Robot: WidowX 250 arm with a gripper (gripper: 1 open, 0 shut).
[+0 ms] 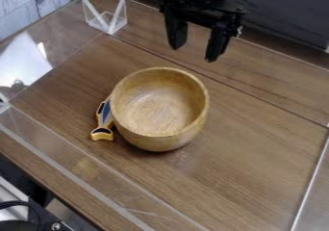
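Observation:
My black gripper point(197, 38) hangs at the top middle, open, its two fingers apart with nothing between them, above and behind a round wooden bowl point(160, 105). The bowl is empty and rests on the wooden tabletop. Against the bowl's left side lies a small tool with a yellow-orange and blue handle point(103, 129), partly tucked by the bowl's curve.
A clear angular stand point(107, 18) is at the back left. Clear panels edge the table at left and right. The right half of the tabletop point(257, 139) is bare. A black cable runs at the bottom left corner.

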